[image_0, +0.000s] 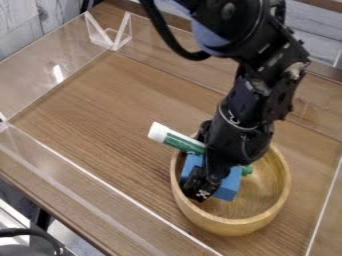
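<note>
My black gripper (211, 165) reaches down into a round wooden bowl (265, 210) at the lower right; by its look it is open, its fingertips low by a blue block (227, 185) inside the bowl. A white and green cylinder (170, 136) leans across the bowl's left rim, passing behind the gripper. Whether the fingers touch the block is hidden.
The wooden table (94, 120) is mostly clear to the left and behind, with clear plastic walls along its edges and a white bracket at the far left corner. A black cable hangs over the arm.
</note>
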